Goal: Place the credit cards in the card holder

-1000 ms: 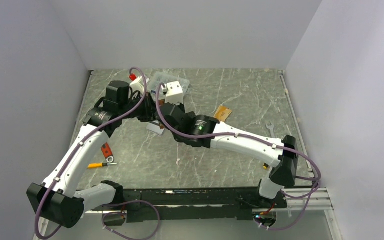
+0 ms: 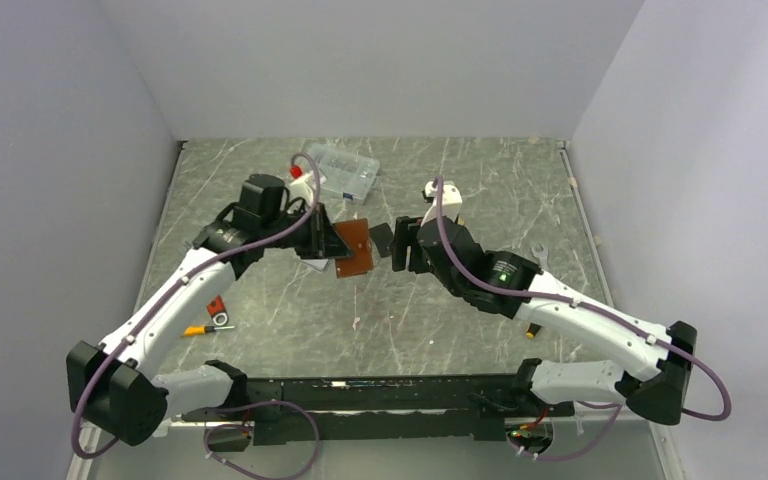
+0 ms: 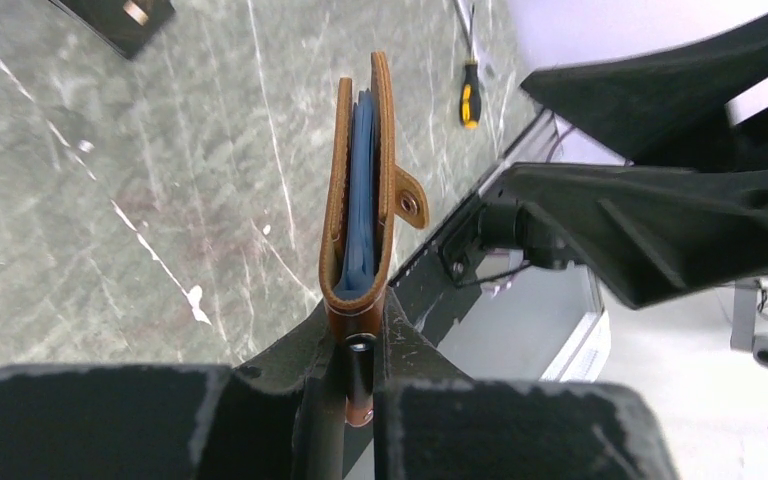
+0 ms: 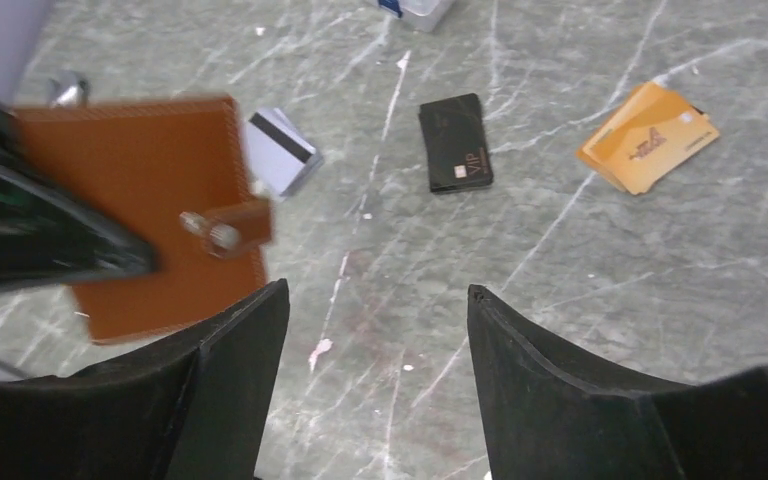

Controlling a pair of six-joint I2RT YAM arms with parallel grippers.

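A brown leather card holder [image 3: 385,150] stands upright in the grip of my left gripper, with blue visible inside its opening. My right gripper hangs just right of it, fingers apart and empty. On the table lie a black VIP card [image 4: 456,143], a stack of white cards [image 4: 272,158] with a dark stripe, and an orange card pile [image 4: 650,135], all in the right wrist view.
A clear plastic organizer [image 2: 345,170] sits at the back. Screwdrivers [image 2: 200,330] and a wrench [image 2: 538,255] lie at the sides. The table's middle front is clear.
My right gripper has pulled away rightward from the holder, uncovering it in the top view. My left gripper, with the holder, has moved right and slightly toward the front.
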